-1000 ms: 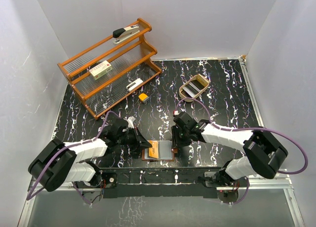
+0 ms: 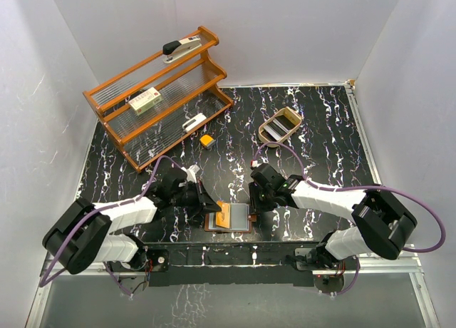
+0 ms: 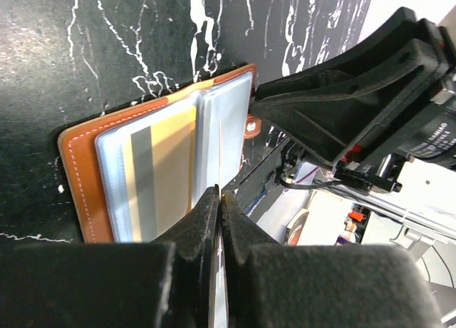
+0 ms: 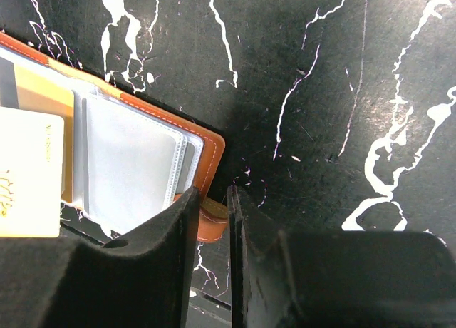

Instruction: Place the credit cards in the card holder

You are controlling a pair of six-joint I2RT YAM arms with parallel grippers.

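The brown card holder (image 3: pixel 89 192) lies open on the dark marbled table, with clear sleeves. A yellow-and-grey striped card (image 3: pixel 162 175) sits in its left sleeve; the right sleeve (image 4: pixel 132 160) looks pale and empty. My left gripper is shut on a thin card, which shows only as an edge line in its own view. From the right wrist view that held card (image 4: pixel 28 175) is a cream, gold-marked face above the holder's left half. At the holder's right edge, my right gripper is partly open, its fingers around the small brown closing tab (image 4: pixel 212 219).
A tan box (image 2: pixel 293 115) with several cards stands at the back right. Back left is a wooden rack (image 2: pixel 128 137) bearing a stapler (image 2: pixel 179 48) and a small box (image 2: pixel 145 100). An orange-yellow item (image 2: pixel 206 141) lies in front of it. Free table surrounds the holder.
The left gripper and its card have shifted and turned slightly over the holder. My right arm stays almost in place at the holder's right edge.
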